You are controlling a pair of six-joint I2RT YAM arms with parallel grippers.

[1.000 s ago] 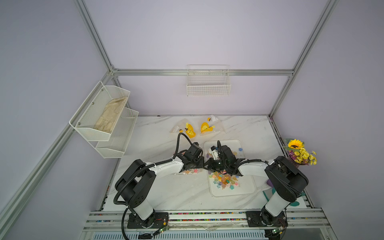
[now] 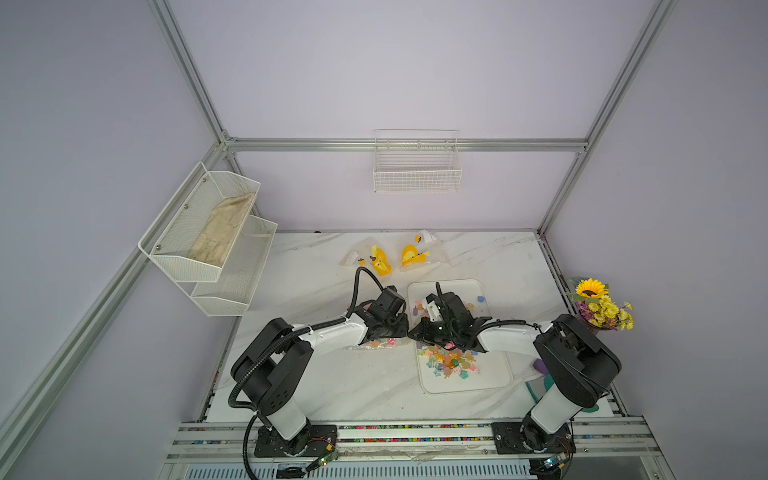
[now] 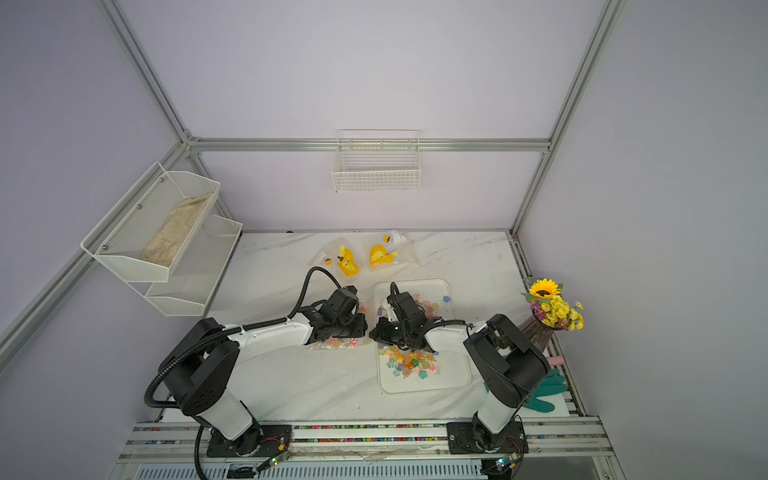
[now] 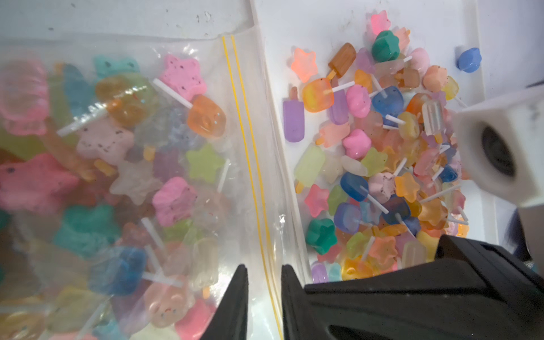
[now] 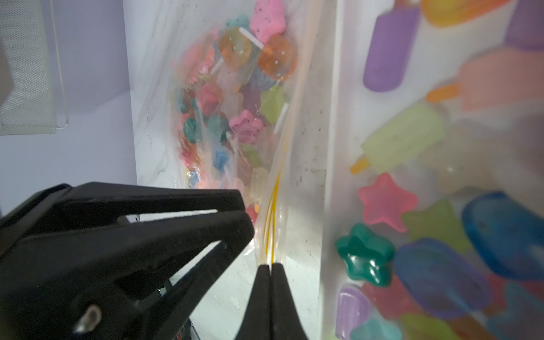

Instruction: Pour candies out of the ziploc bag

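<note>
A clear ziploc bag [image 4: 141, 175] of colourful candies lies on the table just left of the white tray [image 2: 496, 372], which holds many loose candies [image 4: 385, 192]. Over the bag's right part is my left gripper, its tips near the yellow zip; it looks shut or nearly so, with nothing clearly held. My right gripper is shut, its tips at the zipped edge of the bag [image 5: 274, 215]; whether thin plastic is between them I cannot tell. The two wrists face each other closely at the tray's left edge.
Two bags with yellow prints [image 2: 380, 260] [image 2: 414, 254] lie at the back. Flowers [image 2: 596, 300] and teal gloves [image 3: 540, 392] are at the right. A white wire rack [image 2: 208, 240] hangs on the left. The table's left part is mostly clear.
The right arm moved very slightly; otherwise the scene looks the same.
</note>
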